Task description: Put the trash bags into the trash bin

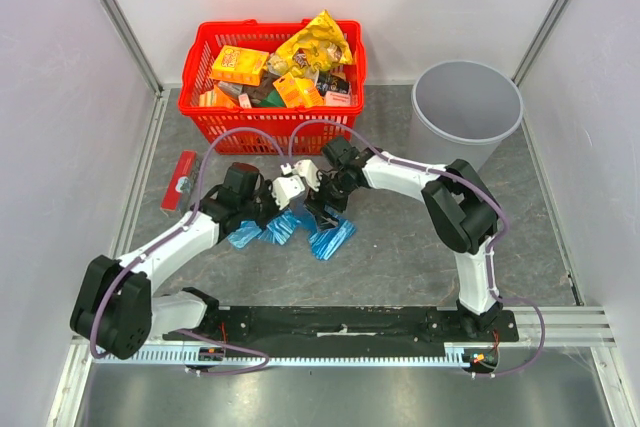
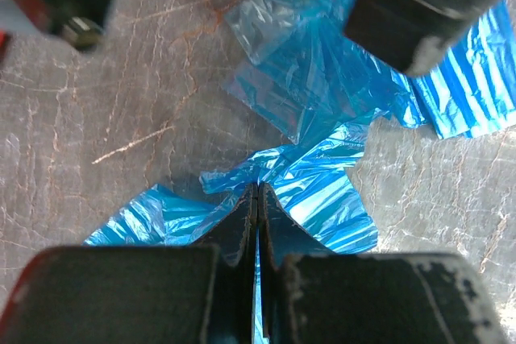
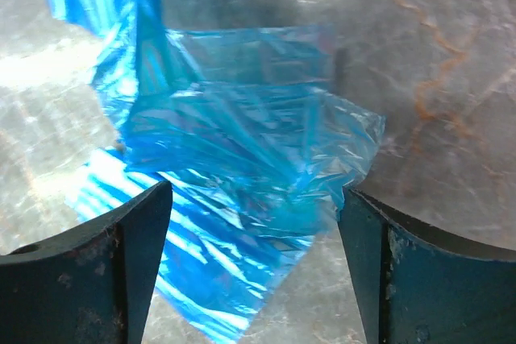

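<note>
Crinkled blue trash bags (image 1: 332, 237) lie on the grey floor under both grippers; in the top view they show as a left and a right patch. My left gripper is shut, its tips against gathered blue film (image 2: 326, 199); whether a fold is pinched between them I cannot tell. Over the right-hand patch, my right gripper stands open, with loose blue film (image 3: 250, 151) below and between its spread fingers. The grey trash bin (image 1: 466, 138) stands at the back right; no bag shows in its visible interior.
A red basket (image 1: 275, 127) full of packaged goods stands at the back, close behind the grippers. To the left lies a red box (image 1: 180, 183). Bare floor (image 1: 410, 257) is free at the front right. White walls enclose the sides.
</note>
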